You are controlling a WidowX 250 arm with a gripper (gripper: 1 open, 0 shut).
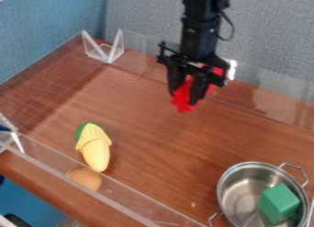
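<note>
My gripper (192,76) hangs from the top at the back centre of the wooden table, shut on a red object (185,97) that is partly hidden by the black fingers and appears lifted off the surface. What the red object is, I cannot tell.
A silver pot (238,189) with a green block (280,203) inside stands at the front right. A toy corn cob (95,150) and a tan oval object (84,177) lie at the front left. A clear plastic bracket (103,49) stands at the back left. The middle is clear.
</note>
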